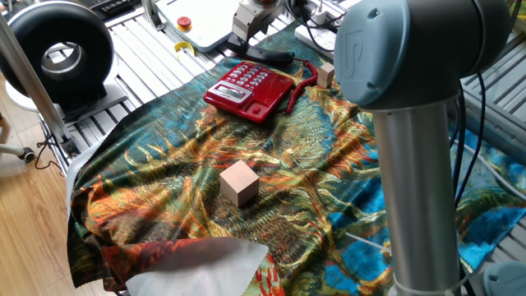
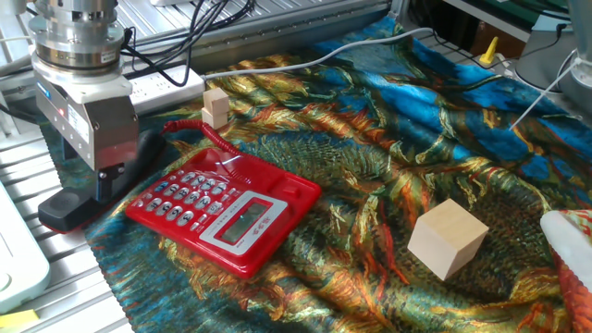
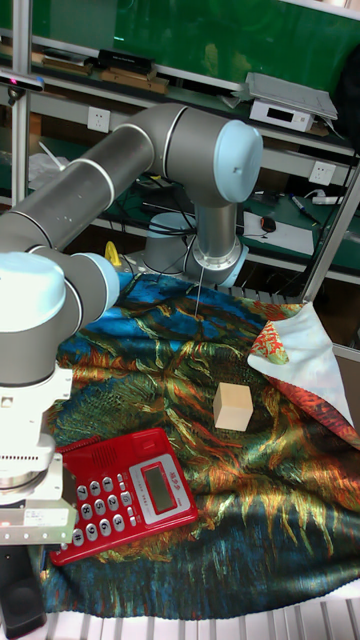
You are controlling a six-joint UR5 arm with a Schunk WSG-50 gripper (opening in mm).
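Observation:
A red desk phone with silver keys and a small display lies on the patterned cloth. Beside its far edge is the black handset, joined to it by a red coiled cord. My gripper points down at the handset's middle, its fingers low against it in exterior view 2. How far apart the fingers are, and whether they press on the handset, is not clear. In exterior view 3 the handset lies below the gripper body, the fingertips hidden.
A large wooden cube sits on open cloth, well away from the phone. Small wooden blocks stand near the cord and a white power strip. The cloth is wrinkled, with a folded-over corner.

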